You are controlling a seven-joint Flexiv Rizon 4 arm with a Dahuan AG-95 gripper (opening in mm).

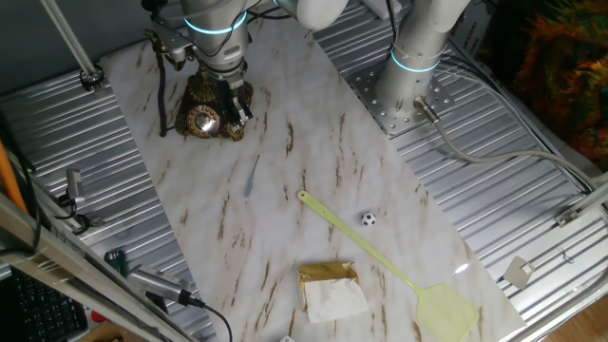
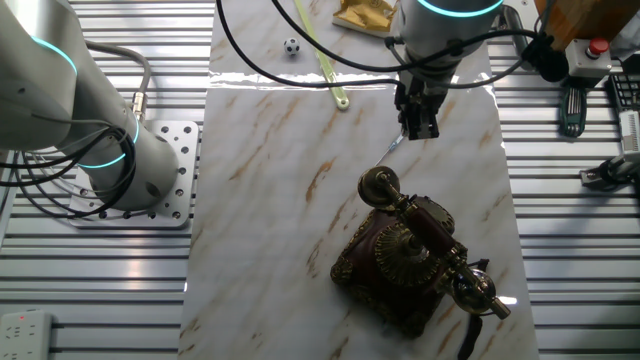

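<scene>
My gripper (image 1: 242, 122) points down above the table, in front of an ornate old-style telephone (image 1: 203, 121) in exterior view 1. From the other side, in exterior view 2, the gripper (image 2: 421, 131) appears over the far end of a small thin screwdriver (image 2: 388, 150). Its dark fingers are small and seen at an angle, so whether they stand apart is unclear. No object shows hanging from them. The screwdriver (image 1: 251, 179) lies on the marbled tabletop. The telephone (image 2: 400, 255) stands upright with its handset on top.
A pale green fly swatter (image 1: 361, 240) lies diagonally across the table, beside a small black-and-white ball (image 1: 369, 218). A gold and white packet (image 1: 332, 293) is near the front. Bare tabletop (image 2: 265, 190) lies left of the telephone in exterior view 2.
</scene>
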